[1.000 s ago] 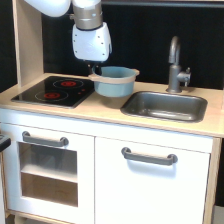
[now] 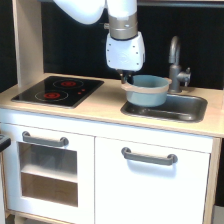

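A light blue pot [image 2: 147, 94] with beige handles is at the sink [image 2: 176, 109] on the right of the counter. The white arm reaches down from the top, and its gripper [image 2: 125, 78] is at the pot's left side, by the handle. Whether the fingers are shut on the handle is too small to tell.
A black two-burner hob [image 2: 56, 91] is on the left of the counter [image 2: 102, 112]. A grey tap [image 2: 174, 58] stands behind the sink. Below are white cabinet doors with grey handles.
The gripper and the pot have moved right together, from beside the hob to the sink, and the pot sits lower in the view.
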